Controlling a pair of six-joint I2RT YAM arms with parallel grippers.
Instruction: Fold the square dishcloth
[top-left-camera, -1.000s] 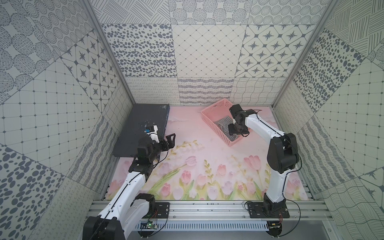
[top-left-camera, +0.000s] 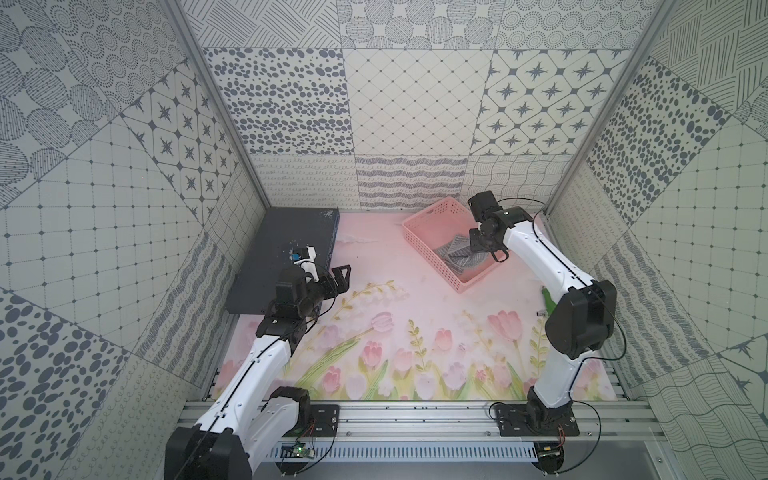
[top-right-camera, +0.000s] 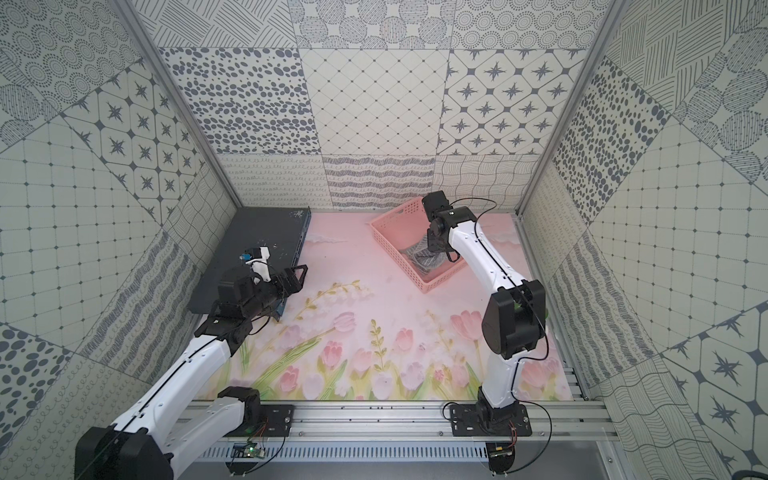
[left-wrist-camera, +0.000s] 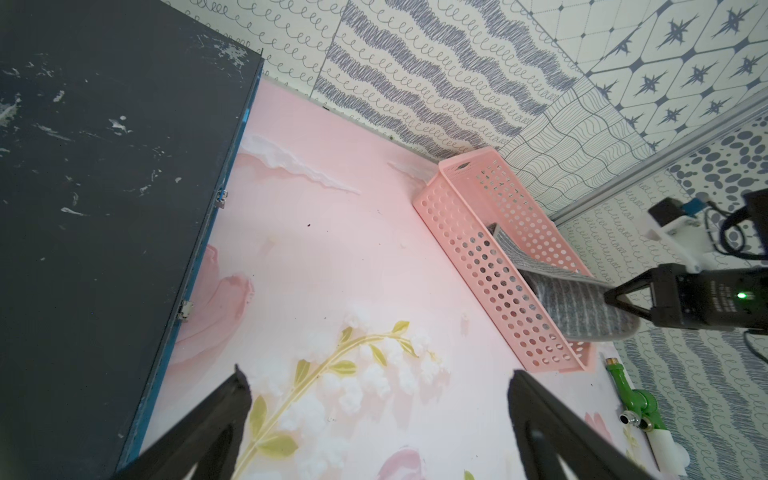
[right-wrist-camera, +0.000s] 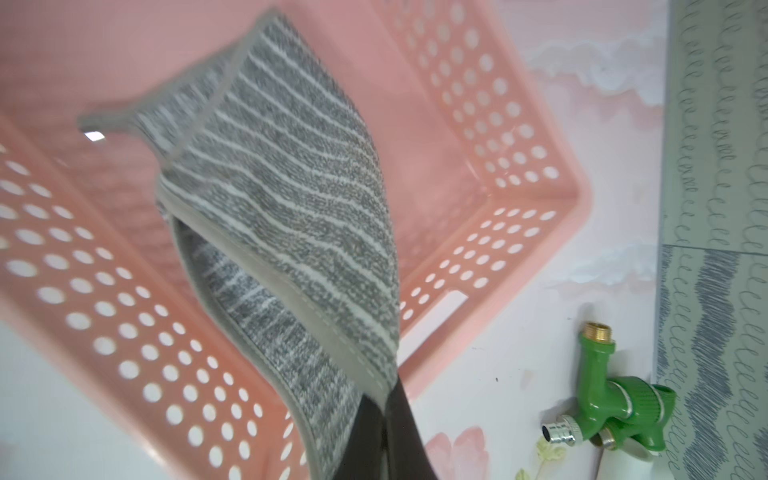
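The grey dishcloth with white stripes (right-wrist-camera: 288, 184) is partly lifted inside the pink basket (right-wrist-camera: 552, 192). My right gripper is shut on one edge of it, and the cloth slopes down from the fingers toward the basket floor. From the left wrist view, the cloth (left-wrist-camera: 576, 300) rises above the basket's near wall to the right gripper. Its far end still lies folded over in the basket. My left gripper stands open over the left part of the table, with nothing between its fingers.
A dark flat case (top-left-camera: 280, 256) occupies the table's left side. Near the right edge lies a green tap-like fitting (right-wrist-camera: 616, 400). The flowered table (top-left-camera: 400, 320) is clear in the middle and front.
My right gripper has moved up and to the right, raising the cloth's edge above the basket. The left arm has shifted only slightly and remains open.
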